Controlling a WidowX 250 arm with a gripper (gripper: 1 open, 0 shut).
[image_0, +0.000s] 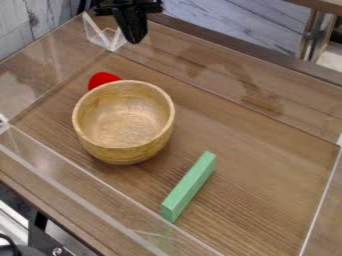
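A wooden bowl sits left of centre on the wooden table. Just behind it, at its upper left, a small red object lies partly hidden by the bowl. A green bar lies diagonally at the lower right. My gripper is at the top edge of the view, above and behind the red object and apart from it. It is dark and mostly out of frame; it looks shut, with nothing seen between its fingers.
The far right of the table and its back middle are clear. Pale walls edge the table at the back and left. Dark cables show at the bottom left corner.
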